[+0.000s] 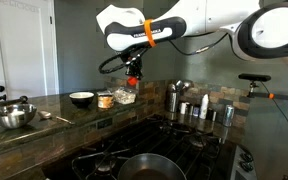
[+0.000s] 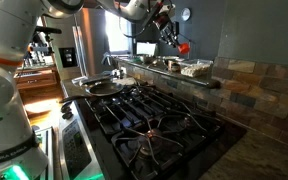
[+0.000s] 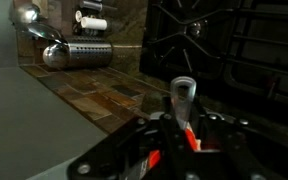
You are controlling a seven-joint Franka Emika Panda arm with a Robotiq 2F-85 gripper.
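Note:
A red object (image 1: 133,81) hangs below my gripper (image 1: 134,70), above the counter at the right of the food containers. In the other exterior view the red object (image 2: 184,47) shows against the grey wall, below and beside my gripper (image 2: 171,36). The wrist view is dark: a pale, shiny rounded piece (image 3: 183,92) stands between the fingers, with red showing below it. My gripper is shut on this item; its full shape cannot be made out.
On the counter stand a metal bowl (image 1: 14,115), a black bowl (image 1: 81,99), an orange-banded container (image 1: 105,100) and a clear tub (image 1: 124,96). A pan (image 1: 151,168) sits on the stove. Bottles and cans (image 1: 205,106) line the back.

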